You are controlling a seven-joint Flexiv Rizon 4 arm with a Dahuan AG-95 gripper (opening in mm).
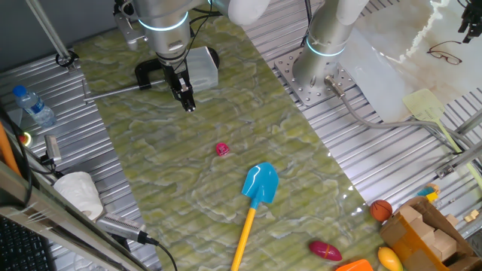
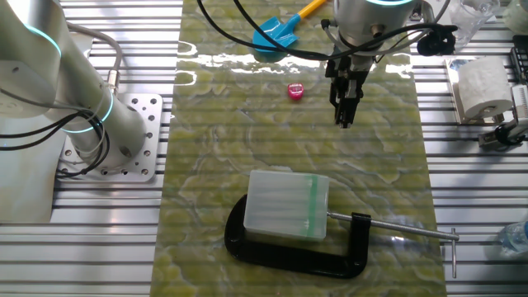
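My gripper [image 1: 190, 107] hangs above the green marbled mat [image 1: 135, 150], pointing down. Its narrow dark fingers look close together, but whether they are open or shut is unclear; no object shows at the tips. On the mat lies a small pinkish-red round piece [image 1: 222, 149], apart from the gripper [image 2: 345, 122] in both views. A translucent box [image 2: 285, 205] sits within the frame of a black C-clamp [image 2: 301, 259]; in exterior view 1 the arm partly covers them. The toy shovel has a blue blade [image 1: 260, 183] and yellow handle [image 1: 242, 239].
A cardboard box [image 1: 419, 239], toy basketball [image 1: 380, 210], purple toy [image 1: 324, 250] and yellow lemon-like toy [image 1: 389, 259] crowd one mat corner. Off the mat are a water bottle [image 1: 35, 106] and white roll [image 1: 78, 193]. Around the pinkish-red piece the mat is clear.
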